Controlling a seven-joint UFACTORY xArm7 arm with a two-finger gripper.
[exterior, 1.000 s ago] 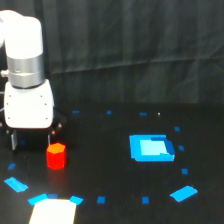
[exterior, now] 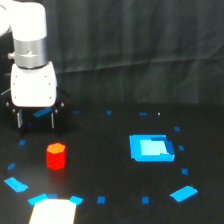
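Note:
The white arm's gripper (exterior: 37, 119) hangs at the left of the camera view, above and behind the red block. Its dark fingers stand apart, and only dark table with a strip of blue tape shows between them. A small red block (exterior: 56, 156) with several flat sides rests on the black table, clear of the gripper. To the right lies a blue square (exterior: 136, 151) with a pale, nearly white centre; I cannot tell whether it is a shallow tray or a flat marking.
Small blue tape marks (exterior: 183, 193) are scattered over the black table. At the bottom edge, a pale square (exterior: 53, 212) is partly cut off by the frame. A dark curtain (exterior: 140, 50) closes off the back. Between the red block and the blue square the table is clear.
My gripper has risen and shifted slightly to the right in the view, away from the red block. The red block and the blue square have not moved.

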